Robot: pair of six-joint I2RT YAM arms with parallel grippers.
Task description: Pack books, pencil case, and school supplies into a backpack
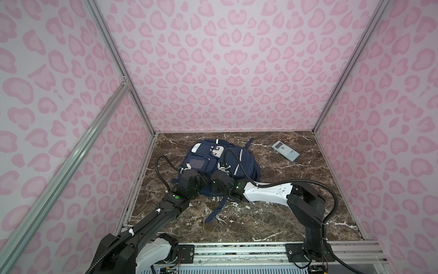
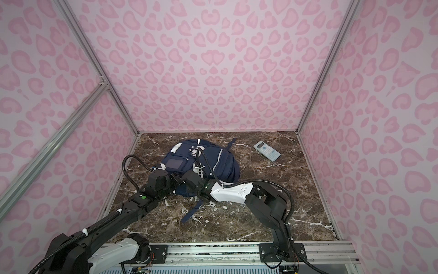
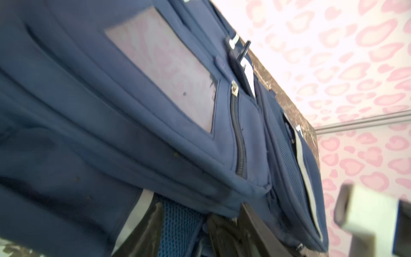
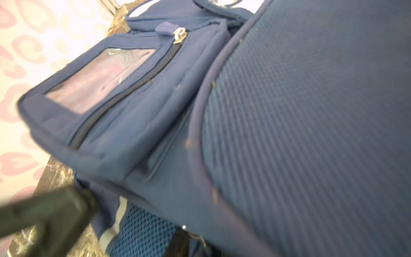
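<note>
A navy backpack [image 1: 246, 166] with a clear card window [image 3: 164, 66] and zipped front pocket lies flat at the middle of the table. My left gripper and my right gripper are both down at its near side, close together, over the blue mesh pocket [image 4: 145, 227]. In the left wrist view the left fingers stand apart, with dark parts behind the gap. The right fingers also look apart; whether either touches the fabric is unclear. A pale blue calculator [image 2: 267, 150] lies on the table to the right of the backpack.
Bare marble tabletop [image 1: 314, 173] surrounds the backpack on the right and at the back corners. Patterned walls with metal rails enclose the table on the back and sides. A loose strap [image 1: 214, 212] reaches toward the front.
</note>
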